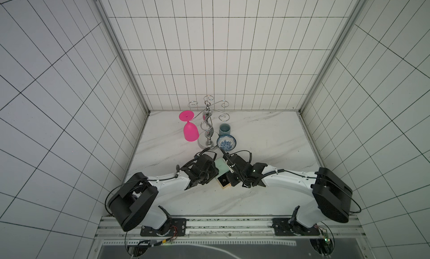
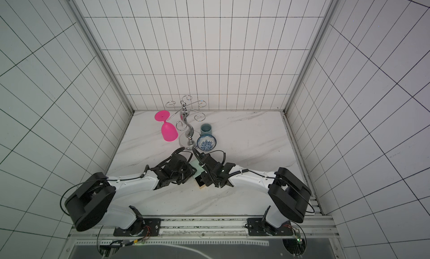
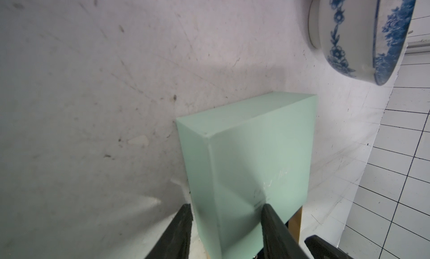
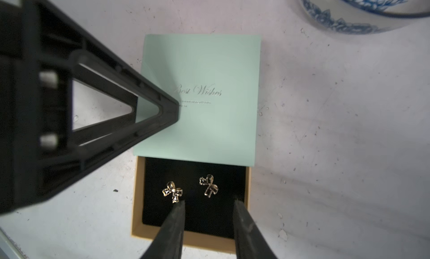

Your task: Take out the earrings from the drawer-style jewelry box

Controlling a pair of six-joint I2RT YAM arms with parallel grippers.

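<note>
The mint green jewelry box (image 4: 224,129) lies on the table with its drawer (image 4: 136,200) slid out toward the front. On the drawer's black lining rest two bow-shaped earrings, one on the left (image 4: 172,191) and one on the right (image 4: 209,186). Over the drawer stands my right gripper, its fingers parted with nothing between them. My left gripper has its fingers apart on either side of the box's cover; I cannot tell how firmly they touch it. In the right wrist view, the left gripper's finger (image 4: 168,110) reaches over the cover.
Behind the box stand a blue-and-white bowl (image 1: 226,143), a dark teal cup (image 1: 224,129) and a silver metal stand (image 1: 208,140). An upturned pink goblet (image 1: 190,132) is at the back left. Free table lies right of the bowl.
</note>
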